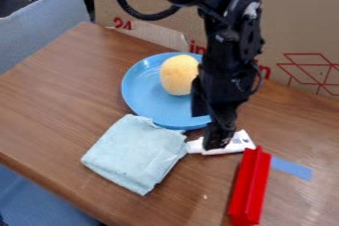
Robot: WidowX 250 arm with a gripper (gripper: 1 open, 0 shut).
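Observation:
The black arm comes down from the top of the view, its gripper [217,129] low over a white tube [239,143] beside the right rim of the blue plate. Its fingers are dark and hard to make out. A yellow round object [179,75] sits on the blue plate [141,93]. A folded light-blue cloth [133,155] lies in front of the plate, left of the tube.
A red bar-shaped object [249,188] lies at the front right, near a blue tape strip [294,169]. A cardboard box [299,42] stands behind. The wooden table's left part [59,101] is clear.

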